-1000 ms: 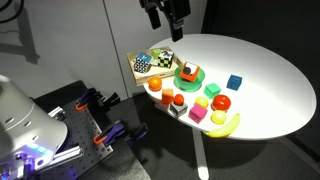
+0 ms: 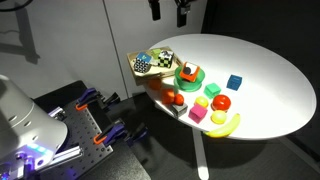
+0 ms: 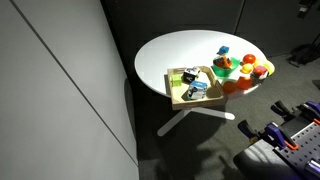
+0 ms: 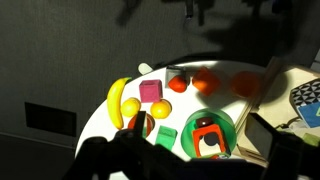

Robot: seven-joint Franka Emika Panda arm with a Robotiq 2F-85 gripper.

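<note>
My gripper (image 2: 169, 14) hangs high over the near left part of the round white table, its two dark fingers apart. In the wrist view the fingers (image 4: 45, 156) stand wide at either side, with nothing held between them. Below are a green plate (image 4: 238, 120) bearing a red-and-white object (image 4: 208, 141), a green block (image 4: 166, 137), a pink cube (image 4: 151, 91), an orange cube (image 4: 206, 80) and an orange ball (image 4: 246, 84). A curved yellow banana (image 4: 115, 103) lies near the table edge. A shallow wooden box (image 3: 178, 96) holds patterned cubes.
A dark blue cube (image 2: 234, 82) sits alone farther back on the table (image 2: 275, 85), with bare surface around it. A red round item (image 2: 221, 102) is near the banana. Orange-and-blue clamps (image 2: 120, 132) are on the robot's stand beside the table.
My gripper has risen toward the top of exterior view 1. Objects on the table appear unmoved.
</note>
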